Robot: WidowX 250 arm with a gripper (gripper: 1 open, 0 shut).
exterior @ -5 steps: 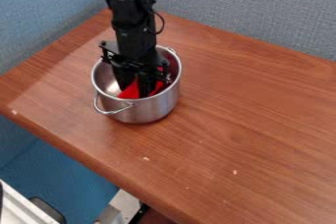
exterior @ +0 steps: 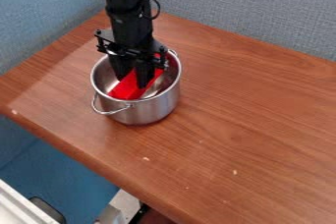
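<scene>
My black gripper [exterior: 137, 71] reaches down into a steel pot [exterior: 151, 110] with wire handles, at the left of the wooden table. Inside the pot is a red object [exterior: 125, 89], partly hidden by the gripper and the rim. The gripper is shut on the red object, though its fingertips are hard to make out against it.
The wooden table [exterior: 256, 130] is clear to the right of the pot. Grey padded walls [exterior: 256, 7] stand behind and to the left. The table's edge drops to a blue area at the lower left, with a white item [exterior: 16, 208] in the corner.
My gripper has shifted a little up and to the left within the pot, and more of the red object shows. The pot stands in about the same place.
</scene>
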